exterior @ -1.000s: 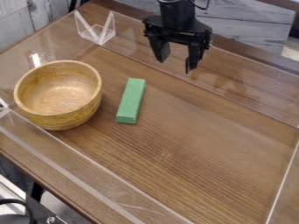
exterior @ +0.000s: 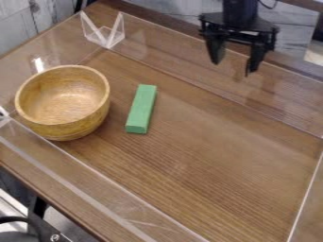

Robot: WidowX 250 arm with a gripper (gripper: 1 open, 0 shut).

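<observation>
The robot's gripper [exterior: 237, 51] hangs at the top right of the camera view, over the back of the wooden surface, its two dark fingers spread apart, with nothing seen between them. A green block [exterior: 143, 109] lies on the wood left of centre, well apart from the gripper. A tan bowl [exterior: 63, 102] stands at the left, left of the green block.
A clear plastic corner piece stands at the back left. The wooden surface [exterior: 202, 170] is clear across the middle, the right and the front. A pale edge runs along the back and the right side.
The gripper has moved to the right along the back of the surface, away from the green block. The block and bowl have not moved.
</observation>
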